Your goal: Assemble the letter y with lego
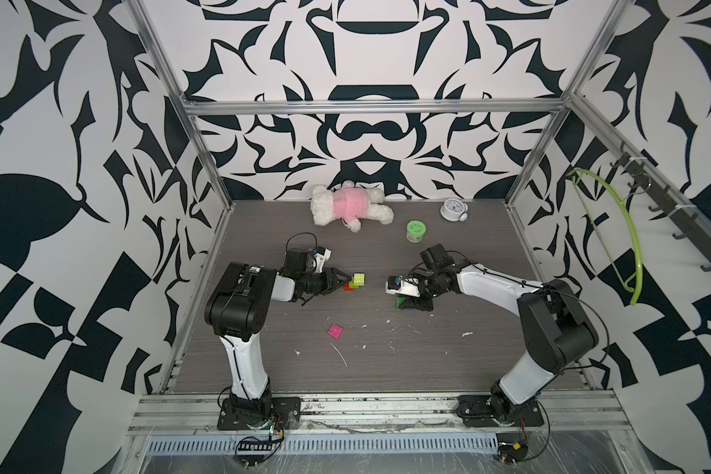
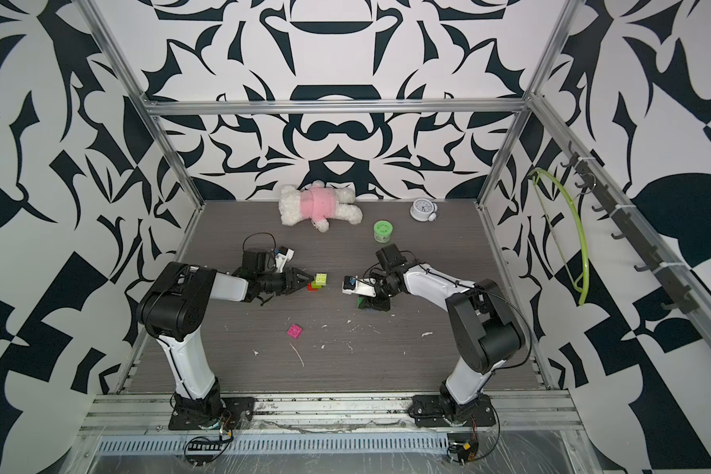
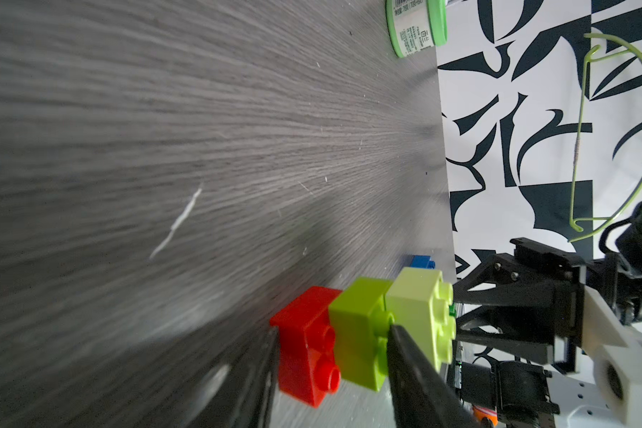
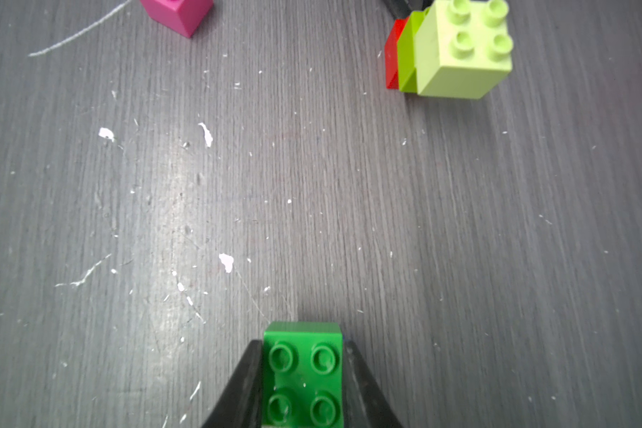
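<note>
My left gripper is shut on a stack of a red brick (image 3: 303, 356), a lime brick (image 3: 356, 321) and a pale yellow-green brick (image 3: 413, 310), low over the table at centre-left. My right gripper, right of the stack, is shut on a green brick (image 4: 303, 374) down at the table. A pink brick (image 1: 335, 331) lies apart, toward the front. A blue brick (image 3: 421, 261) shows partly behind the stack in the left wrist view.
A plush toy (image 1: 350, 205), a green-lidded tub (image 1: 415, 230) and a white clock (image 1: 453, 209) stand along the back. The table (image 1: 387, 355) is mostly clear in front of the bricks.
</note>
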